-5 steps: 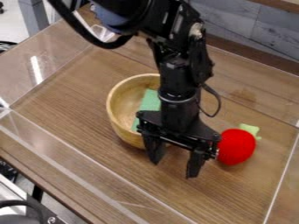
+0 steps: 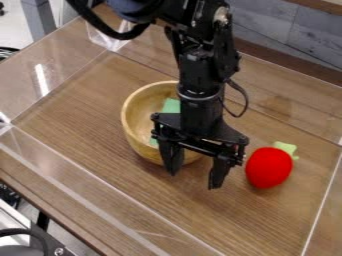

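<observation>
My black gripper [image 2: 197, 160] points down in the middle of the camera view, its fingers apart and open, with nothing seen between them. It stands in front of a light wooden bowl [image 2: 134, 115], which the arm partly hides. A green object [image 2: 170, 106] is in the bowl, mostly behind the arm. A red round object [image 2: 269, 169] lies on the table to the right of the gripper, with a small pale green item [image 2: 286, 148] just behind it.
The wooden table [image 2: 107, 200] is clear at left and front. A clear object [image 2: 104, 32] stands at the back left. A wooden ledge runs along the back right.
The gripper has moved a little back, up in the view, away from the front edge. The bowl and red object look unmoved.
</observation>
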